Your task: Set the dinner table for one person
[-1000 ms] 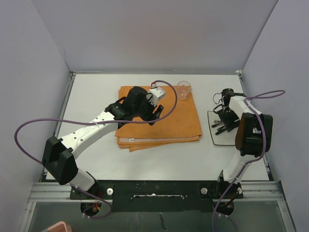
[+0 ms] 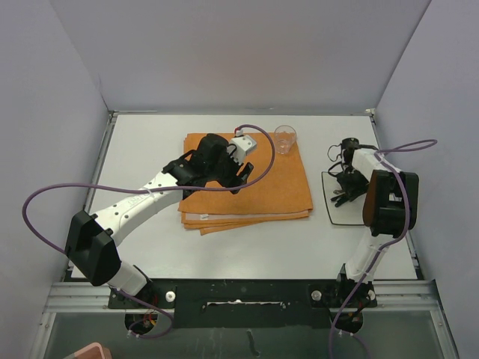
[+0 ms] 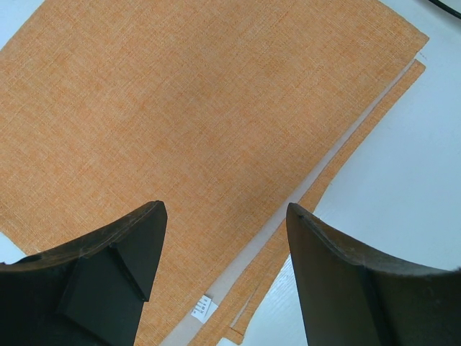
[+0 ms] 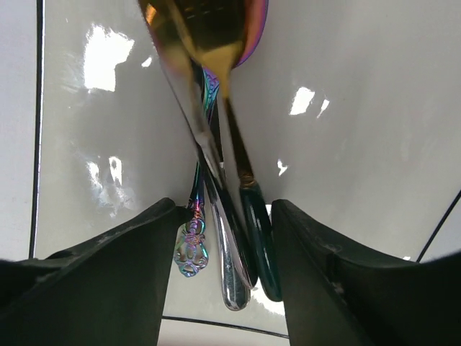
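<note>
In the right wrist view several pieces of cutlery lie crossed on a pale, shiny dark-rimmed tray [image 4: 101, 187]: a gold piece with a green handle [image 4: 259, 238], a silver handle [image 4: 232, 282], an ornate iridescent handle [image 4: 191, 249] and another slim dark piece. My right gripper straddles these handles, its fingers part open; the green handle runs close along the right finger. An orange placemat [image 2: 269, 179] lies on the white table, with a clear glass [image 2: 284, 139] at its far right corner. Over the mat my left gripper hangs open and empty.
A second orange layer [image 3: 252, 288] shows beneath the mat's near edge. Bare white table [image 2: 292, 250] lies in front of the mat and at the left. The right arm covers part of the tray, and a wall [image 2: 426, 112] stands close beyond it.
My right gripper has shifted slightly left and nearer the cutlery, which it now covers more in the top view. The left arm, mat and glass have stayed still.
</note>
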